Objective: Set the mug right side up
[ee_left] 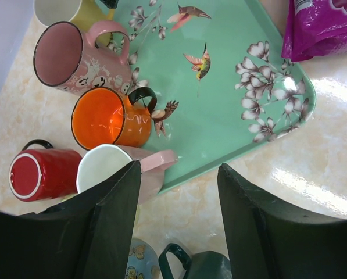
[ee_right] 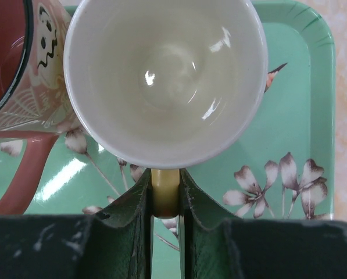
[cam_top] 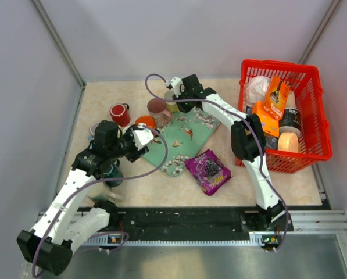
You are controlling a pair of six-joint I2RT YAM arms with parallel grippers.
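A yellow mug [cam_top: 171,106] with a white inside stands on the green tray [cam_top: 182,148] at the back; my right gripper is shut on its handle. My left gripper hangs open over the near-left mugs. Below it, a white mug with pink handle [ee_left: 100,168] lies beside an orange mug [ee_left: 135,125]. A pink mug [ee_left: 103,72] is next to the yellow one. A red mug [ee_left: 36,174] shows its base in the left wrist view.
A red basket [cam_top: 312,116] full of goods fills the right side. A purple bag [cam_top: 208,172] lies front centre. A dark green mug sits at the near left.
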